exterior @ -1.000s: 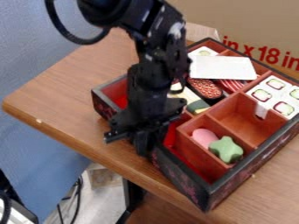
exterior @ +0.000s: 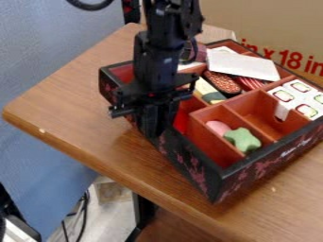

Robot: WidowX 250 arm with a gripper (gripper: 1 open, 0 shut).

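A dark bento-style box (exterior: 213, 175) with red compartments sits on the wooden table. My black gripper (exterior: 154, 118) points down at its near-left wall, fingertips low at that edge; whether it is open or shut is hard to see. Inside are a pink piece (exterior: 217, 129), a green star-shaped piece (exterior: 244, 139), patterned white pieces (exterior: 294, 95), a white card (exterior: 240, 63), a brown patterned piece (exterior: 221, 83) and striped red pieces.
The wooden table (exterior: 70, 118) is clear to the left of the box. Its front-left edge drops to the floor with cables. A cardboard box (exterior: 271, 24) stands behind.
The box has shifted slightly up in the view, away from the near edge, with my gripper moving slightly along with it.
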